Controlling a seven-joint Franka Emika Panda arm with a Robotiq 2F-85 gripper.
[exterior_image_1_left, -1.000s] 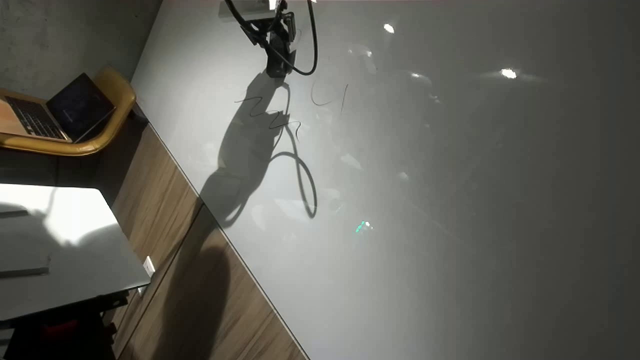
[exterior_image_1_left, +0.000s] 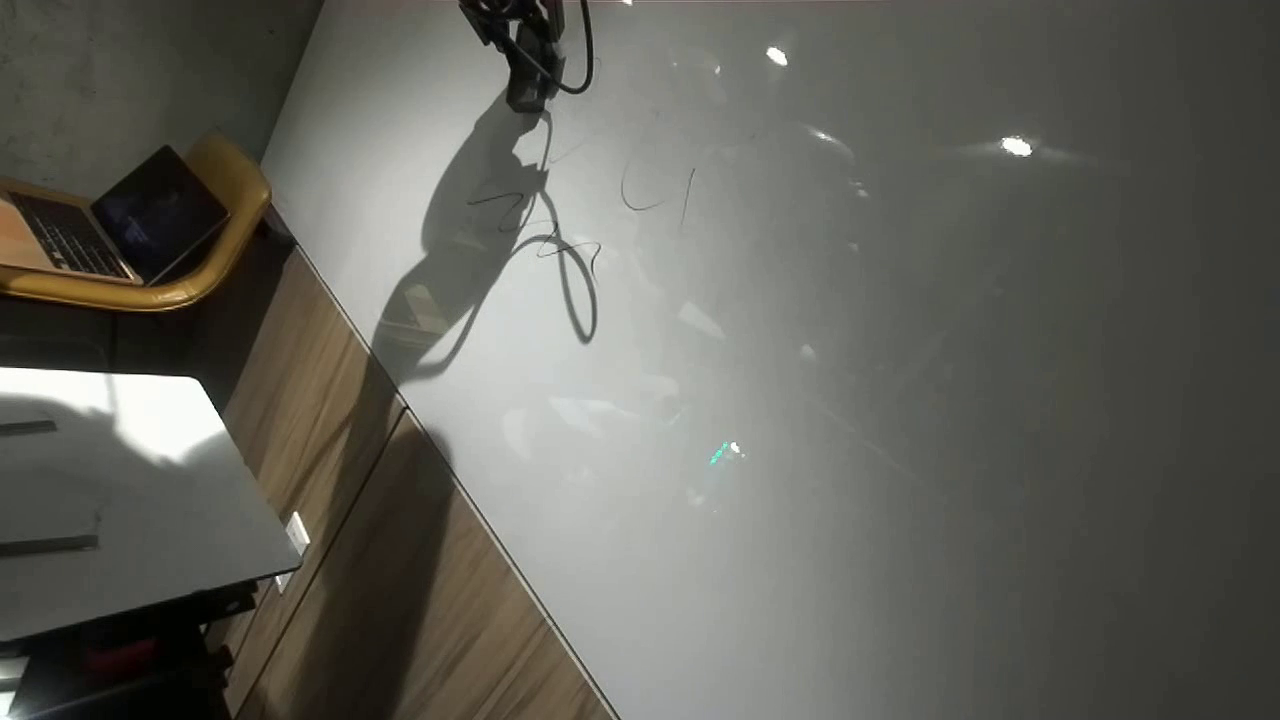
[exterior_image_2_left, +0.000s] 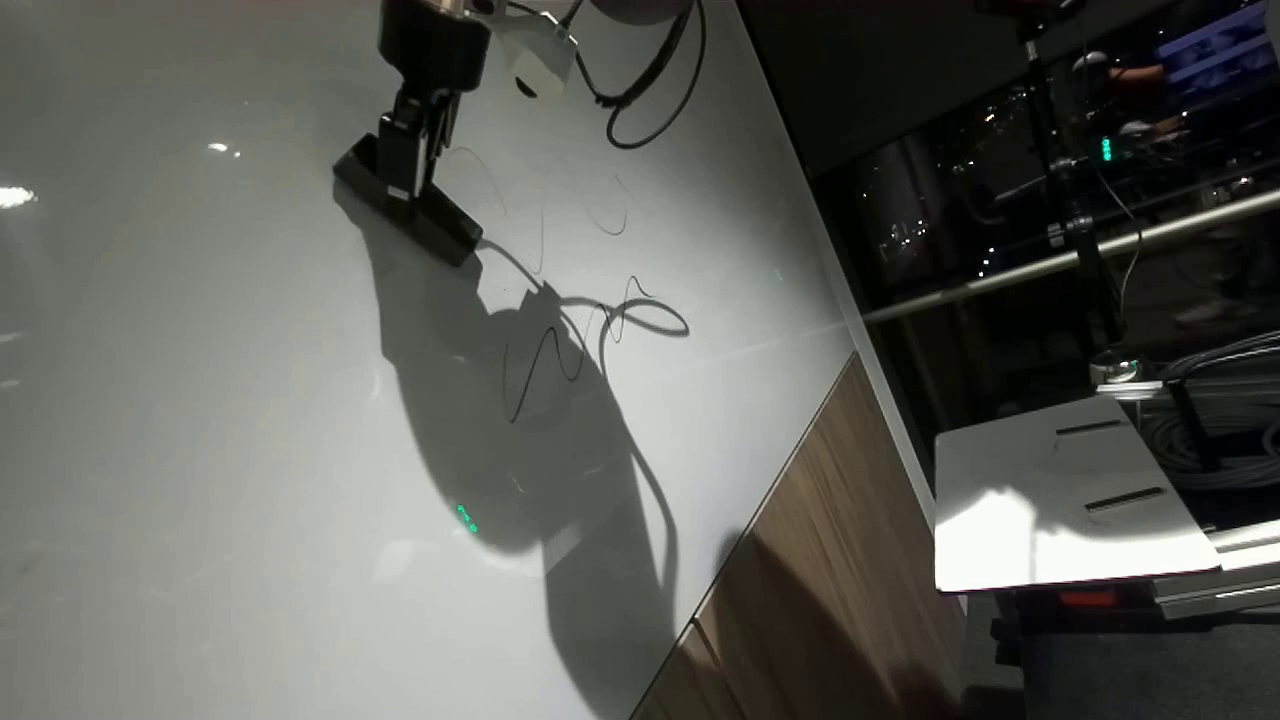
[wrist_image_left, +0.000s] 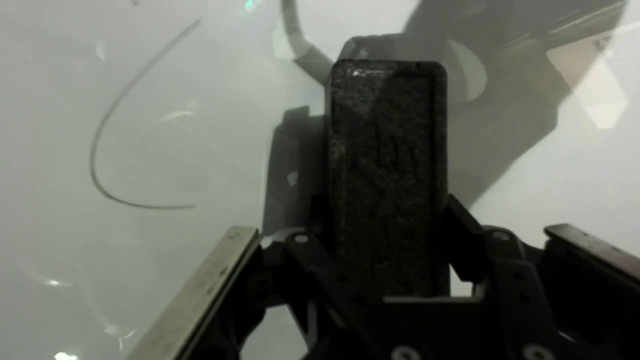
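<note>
A black block-shaped eraser (wrist_image_left: 390, 144) fills the middle of the wrist view, and my gripper is shut on its sides. In exterior view 2 the eraser (exterior_image_2_left: 446, 228) is tilted, at or very near the whiteboard (exterior_image_2_left: 240, 420); whether it touches cannot be told. Dark marker strokes show on the board: a wavy line (exterior_image_1_left: 524, 224) and, to its right, a curved stroke (exterior_image_1_left: 636, 206) and a short straight stroke (exterior_image_1_left: 689, 198) in exterior view 1. The gripper (exterior_image_1_left: 529, 54) is above the wavy line there. A curved stroke (wrist_image_left: 95, 153) lies left of the eraser in the wrist view.
Wood panels (exterior_image_1_left: 372, 564) border the board's lower edge. A white-topped table (exterior_image_1_left: 120, 504) and a yellow chair (exterior_image_1_left: 246, 186) holding a laptop (exterior_image_1_left: 156, 216) stand off the board. A cable (exterior_image_2_left: 672, 108) loops beside the arm. Much of the board is clear.
In exterior view 1 the arm and eraser have moved up and slightly left, away from the wavy line. Their shadow shifted likewise. The wavy, curved and straight strokes look the same.
</note>
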